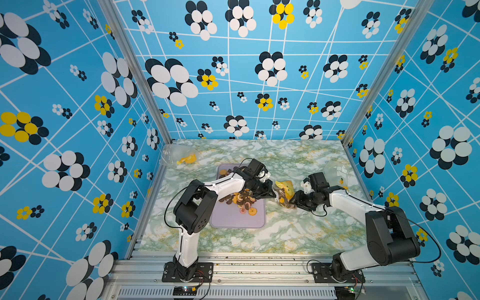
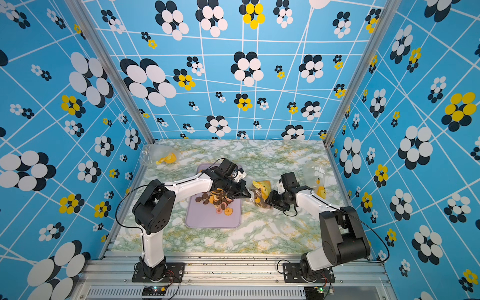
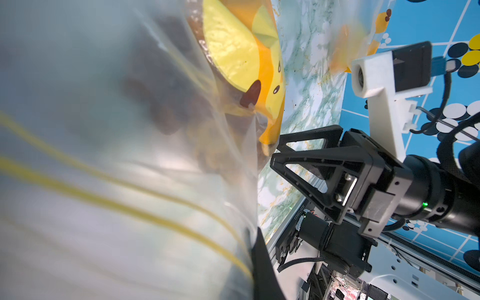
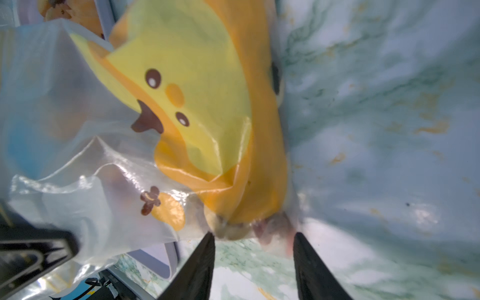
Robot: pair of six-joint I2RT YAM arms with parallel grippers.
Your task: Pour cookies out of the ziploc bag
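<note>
A clear ziploc bag (image 1: 285, 186) with a yellow and orange chick print and some cookies inside hangs between my two grippers, right of the tray. My left gripper (image 1: 272, 195) is shut on its mouth edge; the bag's plastic fills much of the left wrist view. At the bag's bottom end, my right gripper is open, its fingers (image 4: 197, 272) apart on either side of the lower corner. Many brown and tan cookies (image 1: 245, 200) lie heaped on the lilac tray (image 1: 235, 221), partly hidden under the left arm.
Another clear bag (image 1: 175, 154) with yellow print lies at the back left. A further clear bag (image 1: 337, 172) lies at the back right, behind the right arm. The marble tabletop (image 1: 295, 232) is bare in front of the grippers.
</note>
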